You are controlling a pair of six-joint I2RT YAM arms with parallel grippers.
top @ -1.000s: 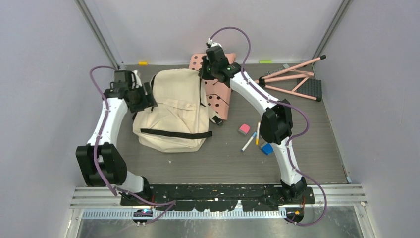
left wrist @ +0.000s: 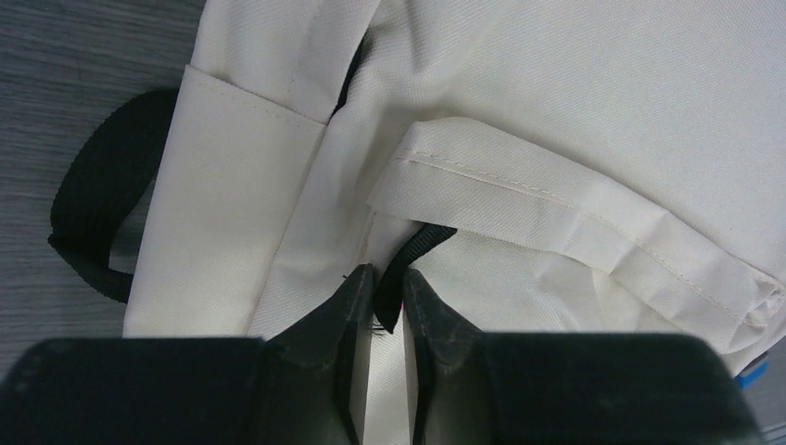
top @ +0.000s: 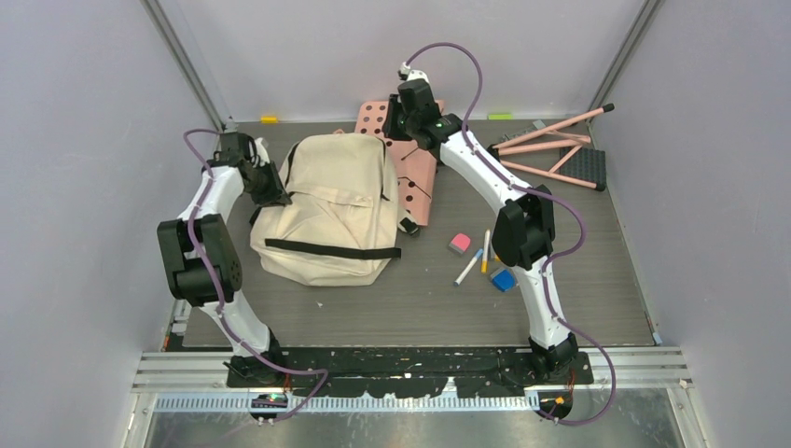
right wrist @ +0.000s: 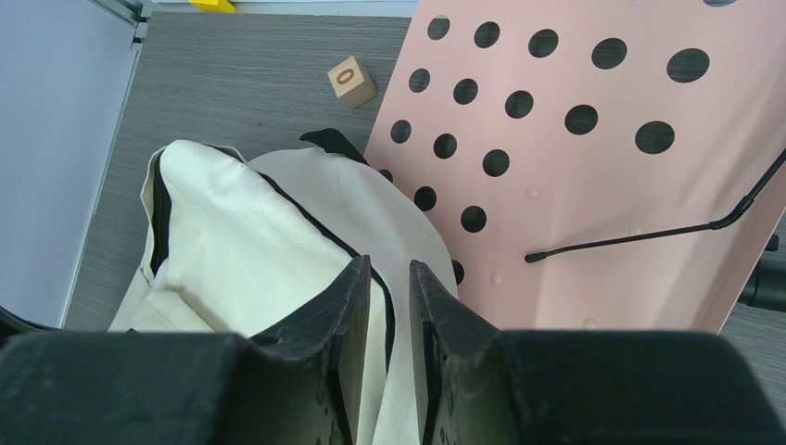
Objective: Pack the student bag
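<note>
The cream bag (top: 317, 238) with black trim lies on the left half of the table. At its left edge sits my left gripper (top: 283, 200). In the left wrist view a black zipper pull tab (left wrist: 422, 248) lies between its fingertips, which stand a narrow gap apart; firm contact on the tab does not show. My right gripper (top: 395, 133) is at the bag's upper right corner. In the right wrist view its fingers (right wrist: 352, 306) are parted, with the bag's black-edged side (right wrist: 320, 222) behind the gap and nothing held.
A pink perforated panel (top: 422, 173) stands right behind the bag. Markers (top: 467, 268), a pink block (top: 460, 243) and a blue block (top: 503, 280) lie right of it. A pink-legged rack (top: 560, 154) is at far right. The front table is clear.
The left gripper has shifted slightly and its forearm has swung right and up. The right gripper has moved a little right and up, and the bag's upper right corner has slumped slightly.
</note>
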